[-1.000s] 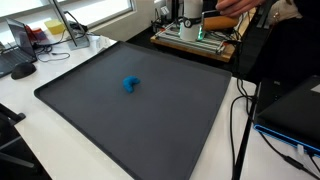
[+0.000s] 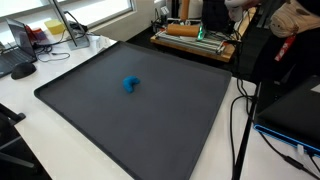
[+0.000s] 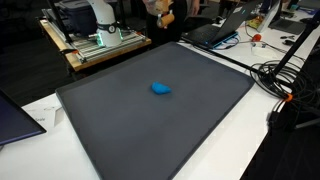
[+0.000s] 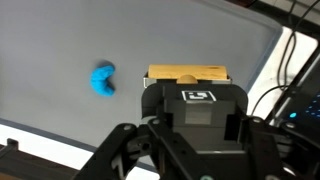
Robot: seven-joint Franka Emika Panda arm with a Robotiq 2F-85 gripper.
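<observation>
A small curved blue piece (image 2: 131,83) lies on the dark grey mat (image 2: 120,120), left of the mat's centre. In exterior view 2 the same blue piece (image 3: 161,88) shows near the mat's middle, and the wrist view has it left of the gripper. My gripper is shut on a light wooden block (image 4: 165,72), which spans the front of its fingers. Its fingertips are largely hidden. Seen from outside, the wooden block (image 3: 166,18) hangs beyond the mat's far edge, well away from the blue piece.
Cables (image 3: 280,85) and a laptop (image 3: 220,28) lie along one side of the mat. A person's hand (image 2: 298,20) is at the upper right in exterior view 1. Most of the mat is bare.
The wooden block, near the top a second ago in exterior view 1, has moved left. The blue piece has stayed put. The person's hand has shifted.
</observation>
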